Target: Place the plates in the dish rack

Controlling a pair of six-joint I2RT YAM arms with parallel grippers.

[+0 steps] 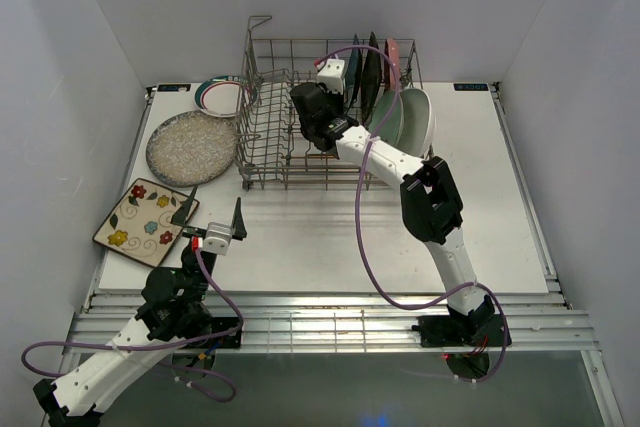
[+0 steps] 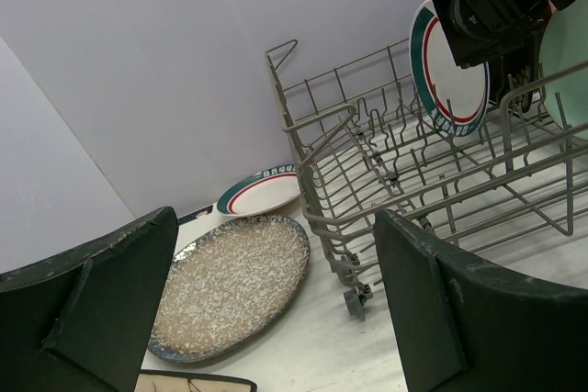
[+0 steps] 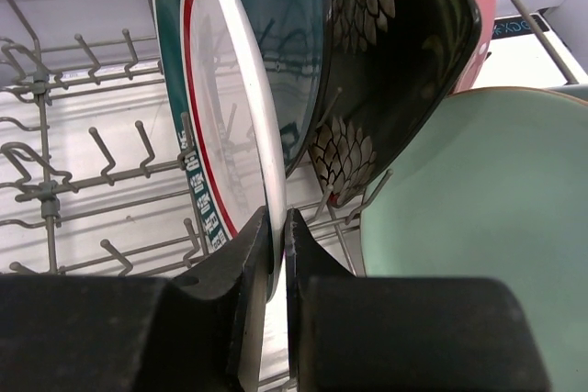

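In the right wrist view my right gripper is shut on the rim of a white plate with red and teal bands (image 3: 216,107), upright inside the dish rack (image 1: 265,147), beside dark plates (image 3: 386,52) and a green plate (image 3: 469,181). Outside the rack at left lie a speckled plate (image 1: 190,147), a banded plate (image 1: 220,97) and a square floral plate (image 1: 145,222). My left gripper (image 1: 208,209) is open above the counter near the floral plate, empty between its fingers.
The rack's left part holds no plates. Bare counter lies in front of the rack and to its right. Walls stand at back and sides.
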